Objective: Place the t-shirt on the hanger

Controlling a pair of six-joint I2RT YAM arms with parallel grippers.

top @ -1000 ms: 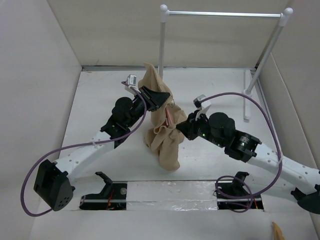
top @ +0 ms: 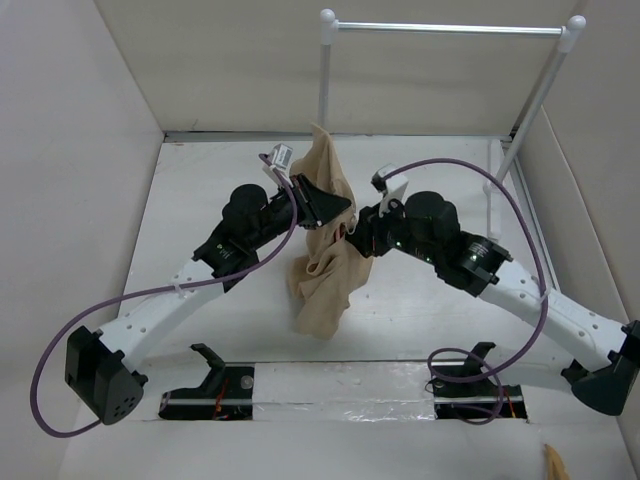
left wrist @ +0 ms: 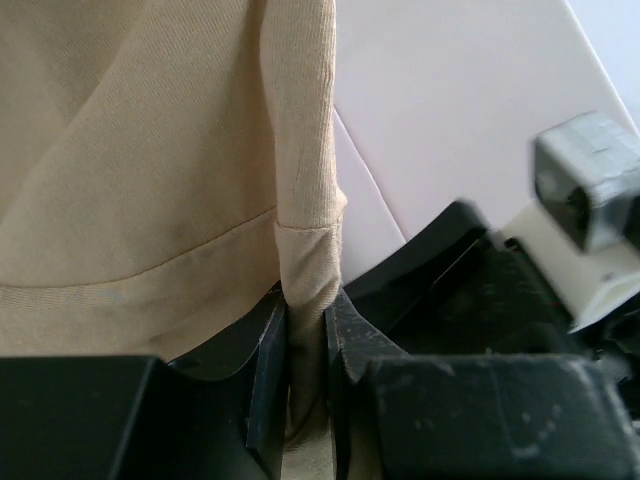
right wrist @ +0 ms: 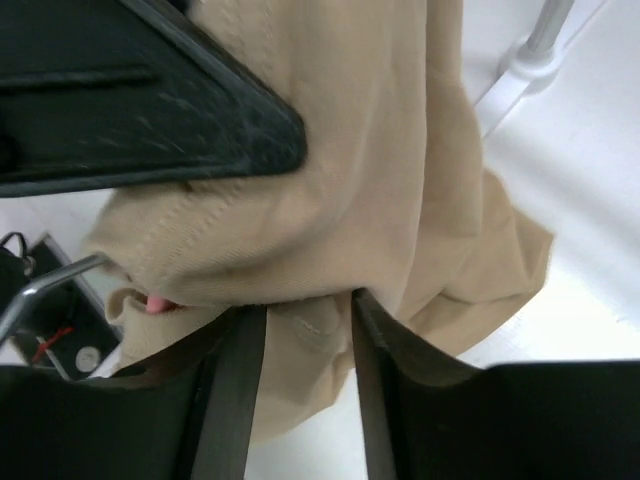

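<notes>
A tan t-shirt hangs over the white floor from my left gripper, which is shut on its folded edge. My right gripper is at the shirt's middle, its fingers part open against bunched cloth in the right wrist view. Beside it a bit of pink shows, with a thin metal hook, likely part of the hanger; the rest of it is hidden in the cloth.
A white rail on two posts stands at the back, the right post behind my right arm. Walls close in on both sides. The floor is clear around the shirt.
Both grippers have shifted: the left slightly right, lifting the shirt's top along, the right up and left onto the cloth. The pink part is now more hidden.
</notes>
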